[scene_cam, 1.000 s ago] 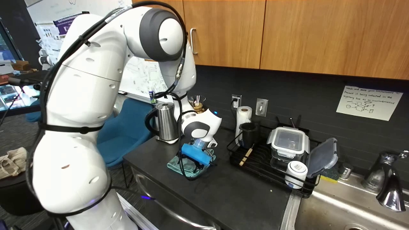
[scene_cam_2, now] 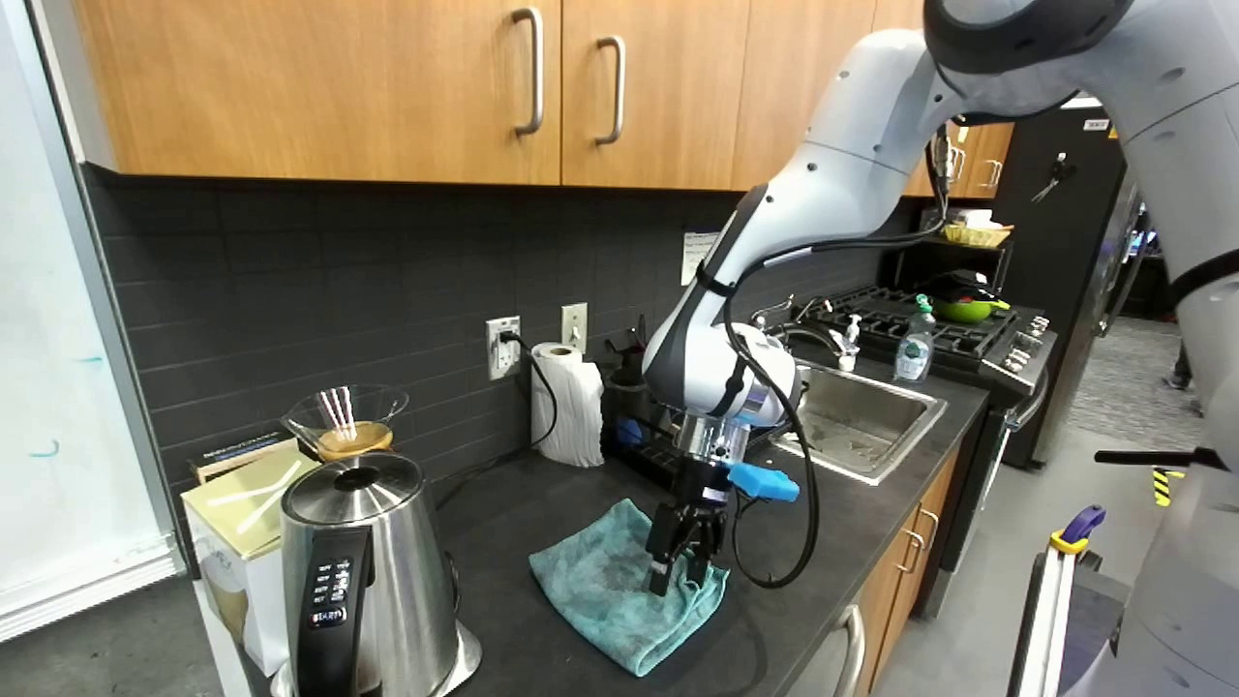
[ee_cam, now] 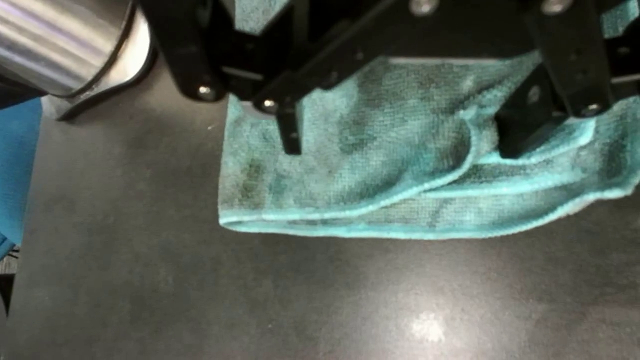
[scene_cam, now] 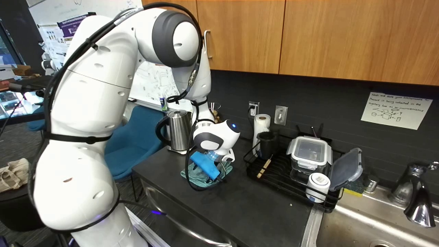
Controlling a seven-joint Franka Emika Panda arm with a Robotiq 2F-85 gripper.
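Observation:
A teal cloth [scene_cam_2: 621, 587], partly folded over, lies on the dark counter [scene_cam_2: 511, 511]. In the wrist view the cloth [ee_cam: 384, 144] shows darker stains and layered hems along its near edge. My gripper [scene_cam_2: 679, 575] points down at the cloth, its tips at or just above the fabric; whether they touch cannot be told. Spread wide apart, the black fingers [ee_cam: 289, 132] frame cloth that lies flat, and nothing is gripped. From exterior view 1 the gripper's fingers are hidden behind the blue part on the wrist, with the cloth [scene_cam: 197, 175] showing around it.
A steel kettle [scene_cam_2: 360, 558] stands beside the cloth. On the other side is a black dish rack [scene_cam: 280, 181] with containers, and past it the sink [scene_cam: 345, 228]. A paper towel roll [scene_cam_2: 566, 407] stands by the wall. The counter's front stretch is bare.
The wrist has turned, so the blue part now tilts more steeply. The hand has shifted slightly to the right and down. The cloth looks nearly unmoved.

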